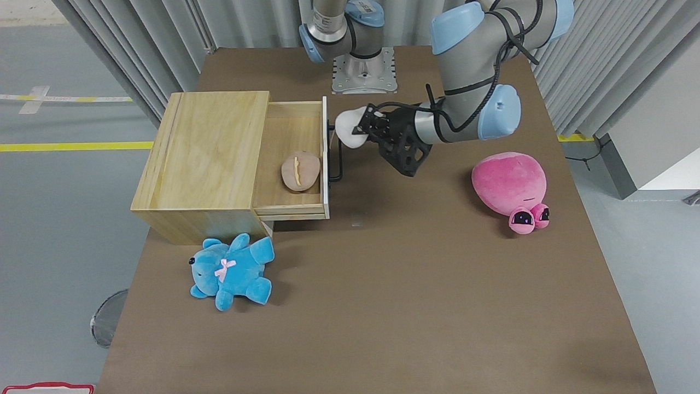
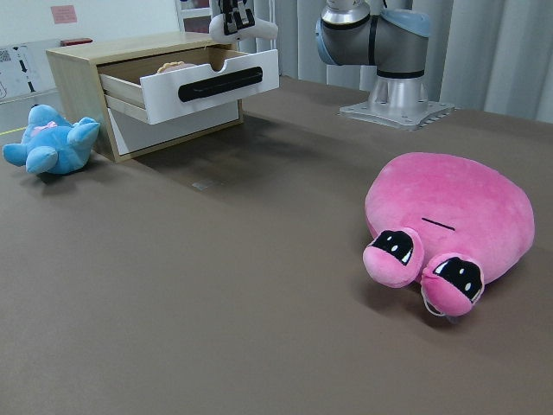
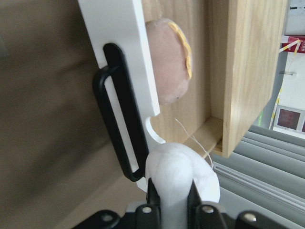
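My gripper is shut on a white soft object [image 3: 181, 167] with a thin string, held above the front of the open drawer beside its black handle [image 3: 114, 105]; in the front view it hangs just right of the drawer [image 1: 292, 125], which juts from a wooden cabinet [image 1: 197, 151]. A pinkish round plush with a yellow strip [image 1: 300, 171] lies inside the drawer. In the left view the white object [image 2: 259, 28] shows over the drawer's front.
A blue bear [image 1: 229, 272] lies below the cabinet, a pink plush [image 1: 508, 184] at the right. The base of my own arm [image 1: 364, 75] stands at the back. The table's middle and front are clear.
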